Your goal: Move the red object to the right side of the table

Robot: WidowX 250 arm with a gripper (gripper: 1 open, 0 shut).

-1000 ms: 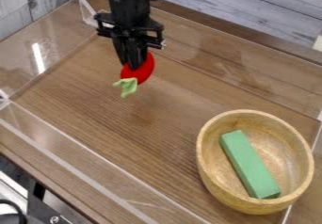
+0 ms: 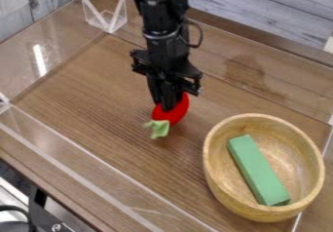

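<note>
The red object [image 2: 173, 110], a rounded thing with a pale green leafy tip [image 2: 159, 128], is near the middle of the wooden table [image 2: 78, 104]. My black gripper [image 2: 166, 97] comes down from above and is shut on its upper end. The green tip points toward the camera and a little left. The fingers cover the top of the red object. Whether its underside touches the table, I cannot tell.
A round wooden bowl [image 2: 221, 173] holding a green block [image 2: 258, 171] stands at the front right. At the back left is a clear angular container [image 2: 104, 15]. Bare table lies right of the gripper, behind the bowl.
The arm has carried the red object to the right and toward the camera, from left of the middle to the table's centre. The bowl and green block have not moved.
</note>
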